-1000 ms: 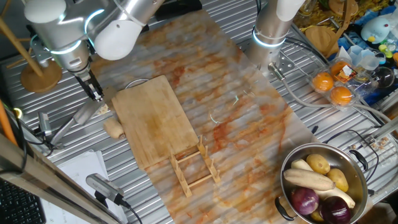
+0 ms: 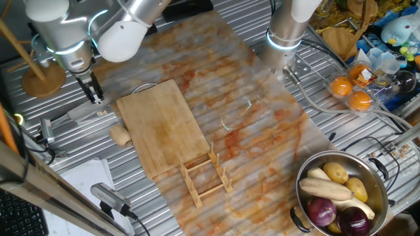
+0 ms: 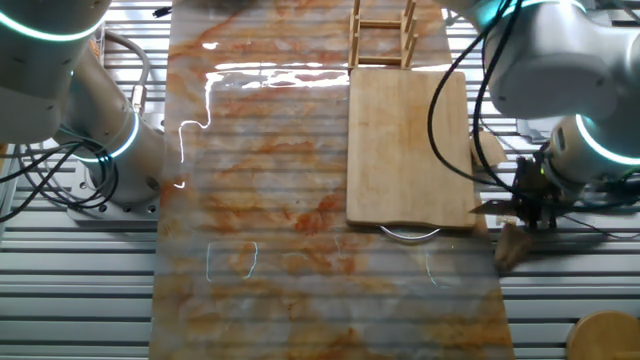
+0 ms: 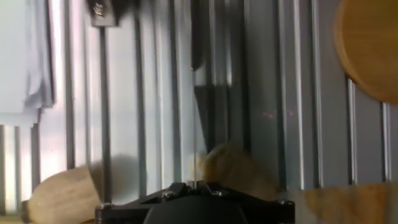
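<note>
Beside the cutting board's far left corner in exterior view 1 is my gripper (image 2: pixel 96 97), pointing down. A thin grey knife blade (image 2: pixel 84 113) extends from its fingertips out to the left. In the wrist view the blade is nearly edge-on, a thin line rising from my gripper, which looks shut on the knife; the grip itself is hard to make out. The wooden cutting board (image 2: pixel 161 121) lies bare on the marbled sheet. Next to its left edge rests a pale cut root piece (image 2: pixel 120 136). A blurred brown piece (image 4: pixel 239 171) is close to my gripper.
A wooden rack (image 2: pixel 205 180) adjoins the board's near end. At the lower right stands a steel pot (image 2: pixel 308 164) with potatoes, pale roots and purple onions. A round wooden base (image 2: pixel 42 80) with a post is behind my gripper. The marbled sheet right of the board is largely clear.
My gripper has shifted slightly left and away from the board. The knife blade has swung with it and now lies at a flatter angle across the view. Board, rack and pot are unmoved.
</note>
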